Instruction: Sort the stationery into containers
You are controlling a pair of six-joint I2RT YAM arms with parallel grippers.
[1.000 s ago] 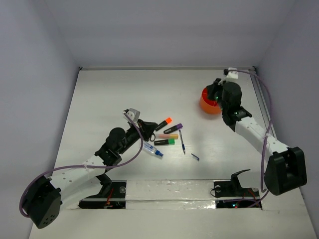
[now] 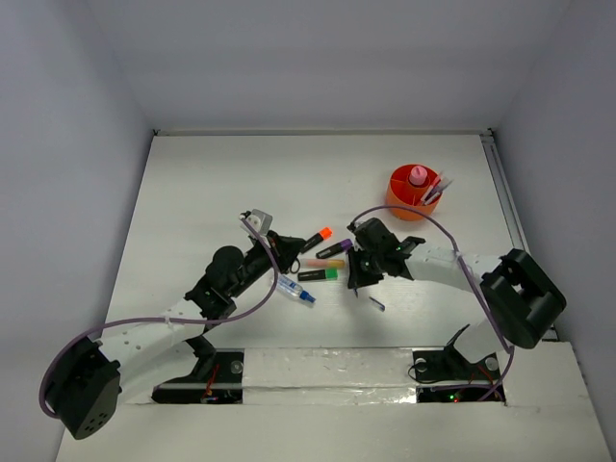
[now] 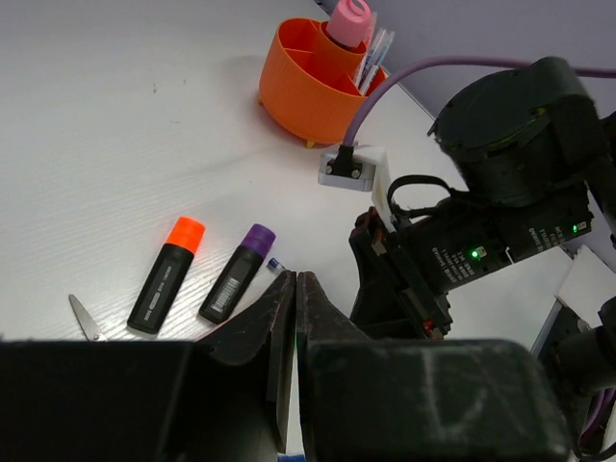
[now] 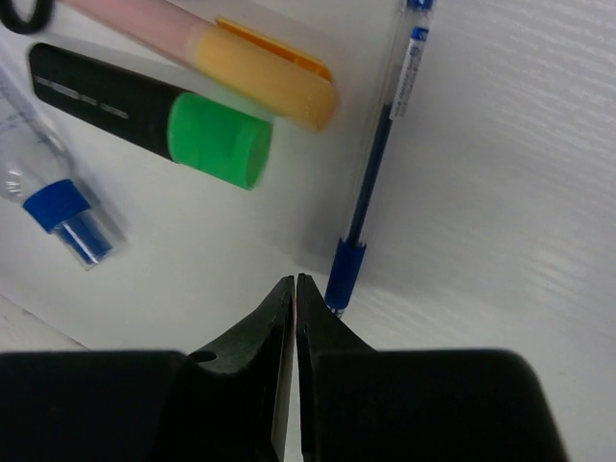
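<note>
An orange organizer (image 2: 404, 204) at the back right holds pens and a pink item. Markers lie mid-table: orange-capped (image 3: 164, 279), purple-capped (image 3: 236, 274), green-capped (image 4: 144, 125) and pink-yellow (image 4: 250, 72), beside a blue-tipped bottle-like item (image 4: 58, 192) and scissors (image 3: 87, 318). My right gripper is shut just over a blue pen (image 4: 369, 183), near its lower end; nothing shows between its fingertips. My left gripper is shut and empty, left of the markers.
A small short stick (image 2: 377, 303) lies toward the front right. The back and left of the table (image 2: 207, 173) are otherwise clear; walls surround it.
My right arm has swung from the organizer forward and left, down to the blue pen beside the markers. There its fingers closed without getting hold of the pen, which still lies on the table. The left arm is essentially still.
</note>
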